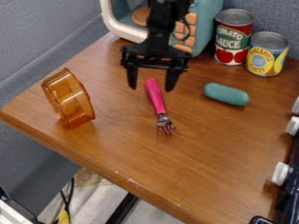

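Observation:
My black gripper (151, 80) is open at the back middle of the wooden table, its two fingers apart above the upper end of a pink-handled fork (156, 101); nothing shows held between them. The fork lies with its metal tines toward the front. A teal rounded cylinder (225, 94) lies to the right of the fork. An amber transparent ring-shaped object (68, 98) stands on edge at the left.
At the back are a red-labelled can (232, 39), a yellow can (267, 57) and a teal toy microwave (115, 13) behind the arm. A dark object with white knobs (284, 179) is at the right edge. The table front (176, 166) is clear.

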